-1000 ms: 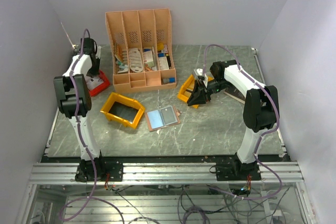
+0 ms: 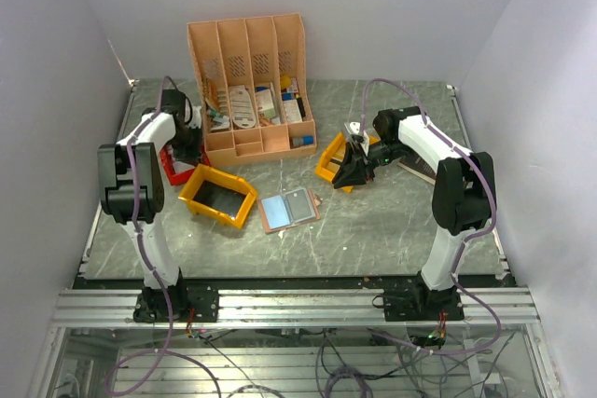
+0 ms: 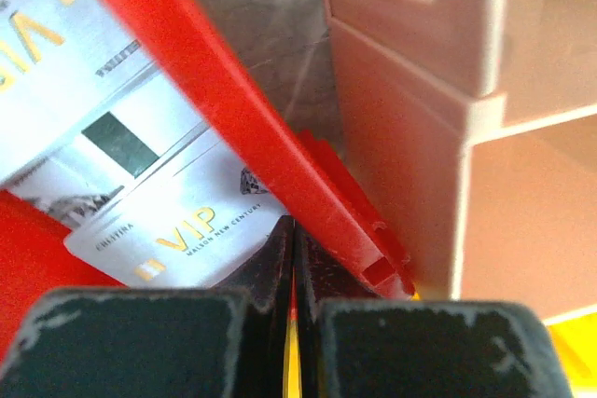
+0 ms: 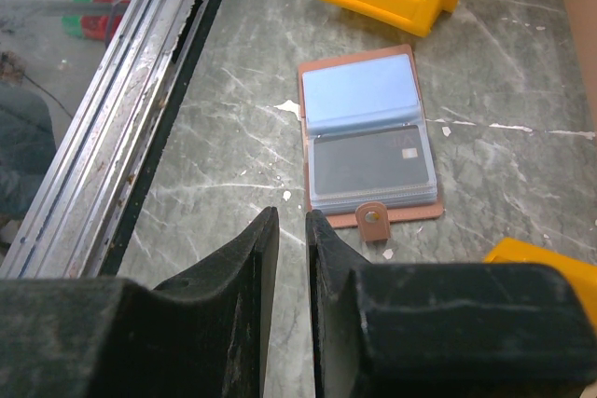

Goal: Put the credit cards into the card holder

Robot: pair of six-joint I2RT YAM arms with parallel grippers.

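Note:
White VIP credit cards lie in a red tray at the left, beside the peach organizer. My left gripper reaches down at the tray's rim over the cards; its fingers are closed, and whatever is between them is hidden. The card holder, with a blue and a grey pocket and a snap tab, lies open at the centre, also seen in the right wrist view. My right gripper hangs over the right side of the table, its fingertips slightly apart with nothing visible between them.
The peach organizer with assorted items stands at the back. A yellow bin is left of the holder; another is partly under my right arm. The front middle of the table is clear.
My left arm has moved toward the front and right, down over the red tray, covering more of it in the top view. The right arm has not visibly moved.

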